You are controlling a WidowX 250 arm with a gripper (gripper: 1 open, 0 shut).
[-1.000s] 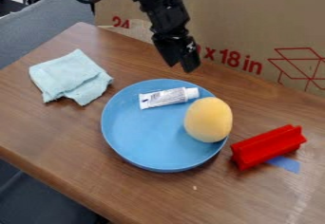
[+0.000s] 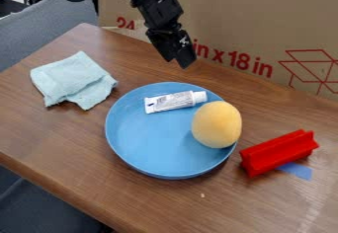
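The black gripper (image 2: 180, 51) hangs open over the back of the table, above and behind the blue plate (image 2: 145, 138), touching none of the objects. On the plate lie a white tube (image 2: 172, 101) and a round yellow object (image 2: 215, 124). A folded light blue cloth (image 2: 71, 79) is on the left of the table, and a red object (image 2: 278, 152) lies to the right of the plate.
A cardboard box (image 2: 271, 35) stands along the back of the table. A piece of blue tape (image 2: 295, 171) is by the red object. The wooden tabletop (image 2: 119, 193) is bare at the front and between cloth and box.
The arm has shifted slightly left and up. The objects on the table have not moved.
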